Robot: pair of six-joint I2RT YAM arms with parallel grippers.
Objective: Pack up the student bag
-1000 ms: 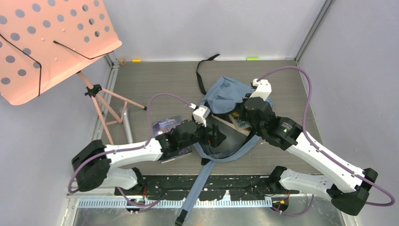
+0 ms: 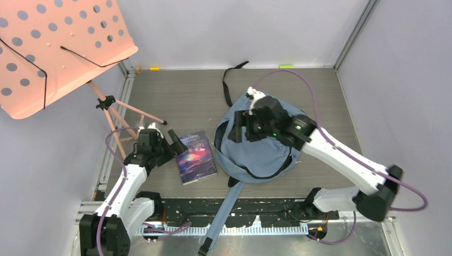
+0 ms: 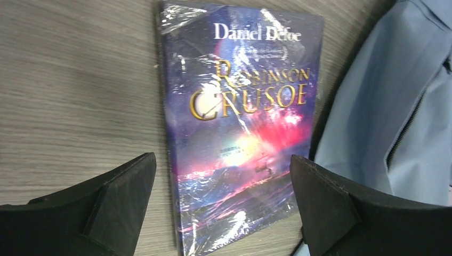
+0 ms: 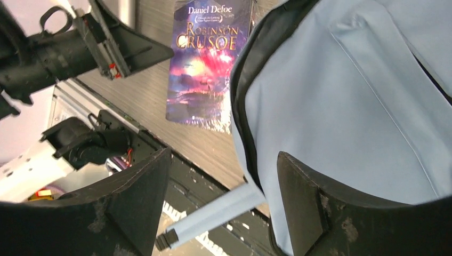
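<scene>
The book Robinson Crusoe, glossy purple-pink, lies flat on the board left of the blue-grey bag. My left gripper hangs open over the book's upper left, seen between its fingers in the left wrist view. My right gripper is raised over the bag, open; in the right wrist view the bag's cloth and dark zipped edge show below it, and the book lies beyond. The bag's inside is mostly covered by cloth.
A pink dotted board on a tripod stands at the left. A bag strap hangs over the front edge. The board's floor is clear at the back left.
My left gripper moved left from the bag to the book. My right arm moved left over the bag, whose open dark interior is now mostly hidden by blue cloth.
</scene>
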